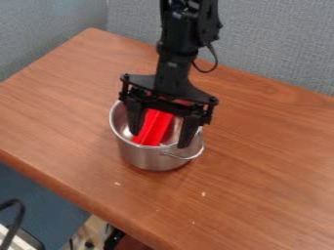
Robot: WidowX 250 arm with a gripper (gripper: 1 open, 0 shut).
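Note:
A steel pot (146, 156) with a wire handle stands near the front-left edge of the wooden table. A red bar-shaped item lies inside it. The black gripper (158, 123) is over the pot's mouth, open, its two fingers on either side of the red item and partly hiding it. Whether the fingers touch it is unclear.
The table is clear to the right and at the back left. Grey padded walls stand behind it. The near-left table edge drops to a dark floor with some cables and light objects.

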